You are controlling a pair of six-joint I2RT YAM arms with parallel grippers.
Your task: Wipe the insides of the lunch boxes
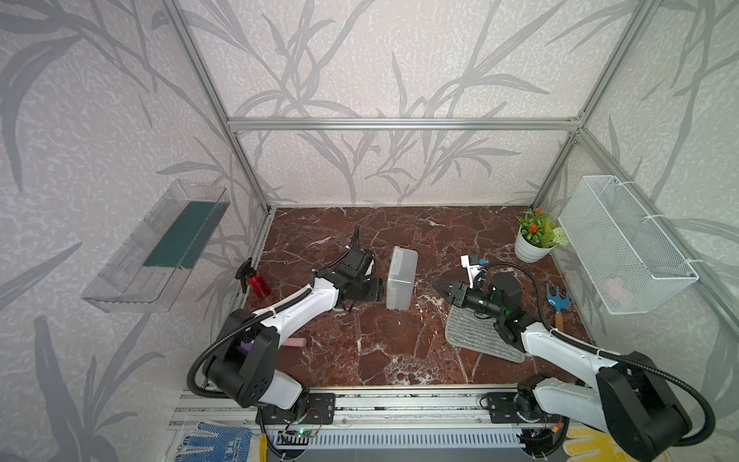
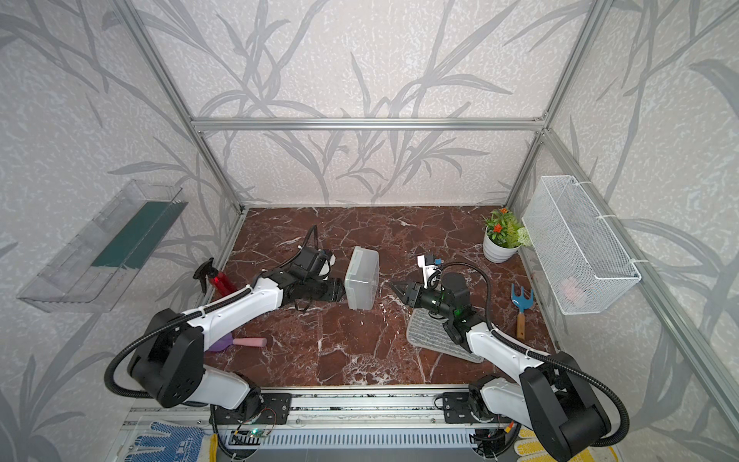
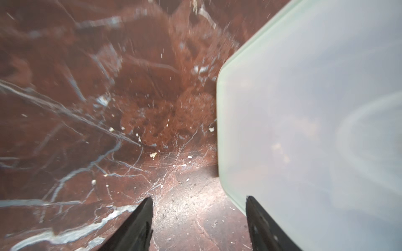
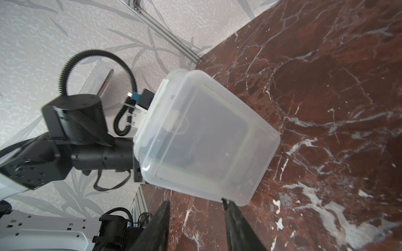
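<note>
A translucent lunch box stands tipped up on one side near the middle of the table, its broad faces turned towards the two arms. On its left, my left gripper is close to the box; in the left wrist view its fingers are apart with only tabletop between them, and the box fills the right side. Across a gap on the other side, my right gripper faces the box, its fingers also apart and empty. No wiping cloth can be made out.
A grey ribbed mat lies under the right arm. A red spray bottle, a pink handle, a potted plant and a blue garden fork sit near the sides. The table's back is clear.
</note>
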